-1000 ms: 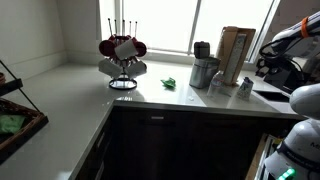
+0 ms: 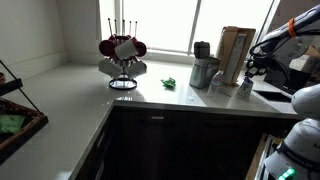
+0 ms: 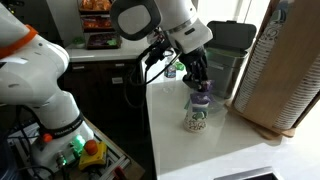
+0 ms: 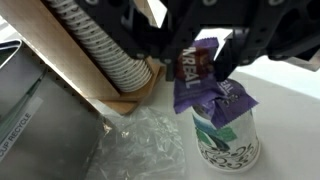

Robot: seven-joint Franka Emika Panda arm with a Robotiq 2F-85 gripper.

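Note:
A purple packet [image 4: 194, 75] with white lettering stands partly in a printed white cup [image 4: 230, 143], its upper end sticking out above the rim. In exterior view 2 the cup [image 3: 195, 122] is on the counter, with the purple packet [image 3: 201, 99] at its top. Right over the cup is my gripper [image 3: 201, 82], pointing down. The wrist view has the packet's upper end at the dark fingers; whether they press on it cannot be told. From exterior view 1 the gripper [image 2: 253, 70] is small, above the cup [image 2: 245, 88] on the right.
A grey bin [image 3: 229, 55] and a tall brown-and-white stack [image 3: 280, 70] stand close behind the cup. Clear crumpled plastic [image 4: 140, 145] lies beside it. A green item [image 2: 168, 82] and a mug rack [image 2: 123, 82] are farther left. The counter's front is clear.
My gripper has shifted a little to the left in exterior view 1, over the cup. The cup and the other counter items have stayed in place.

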